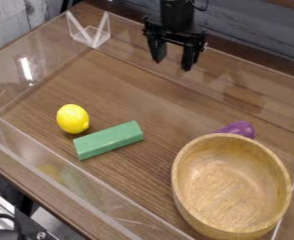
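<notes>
My black gripper (175, 49) hangs open at the top centre over the back of the wooden table. A yellow lemon-like object (72, 118) lies at the left, with a green block (107, 140) to its lower right. A purple object (235, 130) lies at the right, just behind a large tan bowl (231, 216) at the front right. Nothing visible is near the gripper on the table.
A clear wire-like holder (94, 28) stands at the back left corner. The middle and back of the table (150, 94) are free. Black cable shows at the lower left edge.
</notes>
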